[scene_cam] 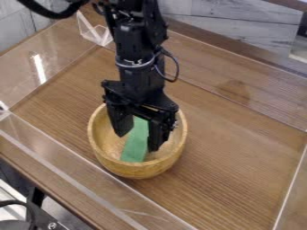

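Note:
A round tan wooden bowl (131,163) sits on the wooden table, holding a green object (135,150). My black gripper (139,121) hangs low over the bowl, its two fingers apart on either side, open, with the green object below and between them. The upper part of the green object is partly hidden by the gripper.
The wooden tabletop (234,153) is clear to the right and behind. A clear plastic piece (96,27) stands at the back left. Black cables show at the lower left corner, and a light wall runs along the back.

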